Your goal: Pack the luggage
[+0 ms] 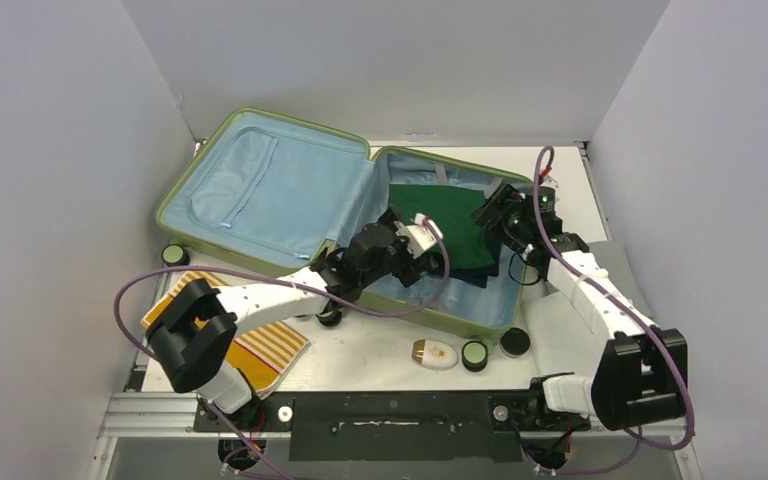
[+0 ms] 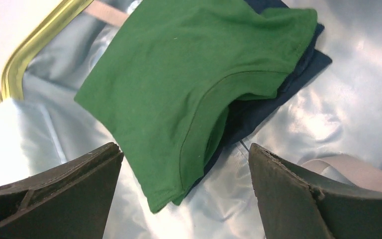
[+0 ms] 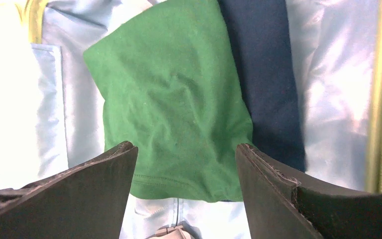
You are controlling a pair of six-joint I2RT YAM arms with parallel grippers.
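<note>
An open suitcase with blue lining [image 1: 508, 300] and a green rim fills the middle of the table. Inside it lies a folded green cloth [image 1: 450, 215] on top of a dark navy cloth; the green one's near edge is rumpled in the left wrist view. Above the near left part of the cloths hovers my left gripper, fingers wide apart with nothing between them. Over the right side of the suitcase is my right gripper, its fingers apart and the green cloth visible below, not held.
The suitcase lid [image 1: 260, 185] lies open and empty at the left. An orange striped towel [image 1: 270, 350], a white bottle [image 1: 434, 354] and round jars [image 1: 474, 355] lie along the front. Grey cloth [image 1: 615, 270] lies at the right under the arm.
</note>
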